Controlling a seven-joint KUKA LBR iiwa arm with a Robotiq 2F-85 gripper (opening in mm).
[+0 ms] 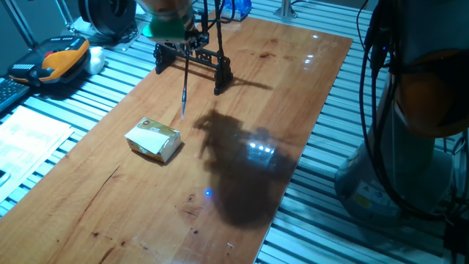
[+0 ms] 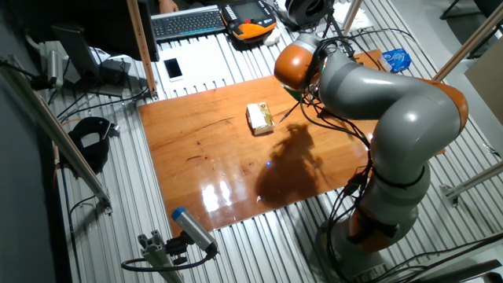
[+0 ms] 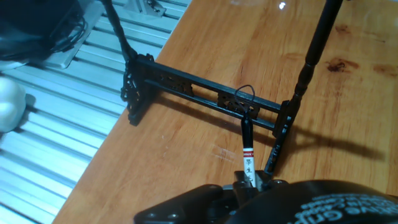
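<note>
A thin calligraphy brush hangs tip down above the wooden board, held by my gripper. In the wrist view the brush shows its black top end, a hanging loop and a white label with characters; the gripper is shut around the shaft below the label. Behind it stands a dark carved rack with two uprights, its top out of view. The brush tip is clear of the board, to the right of and beyond a small yellow-and-white box.
The wooden board is bare at its near end and along its right side. A phone, a keyboard and an orange-black device lie off its far-left edge. A blue package sits beyond the rack.
</note>
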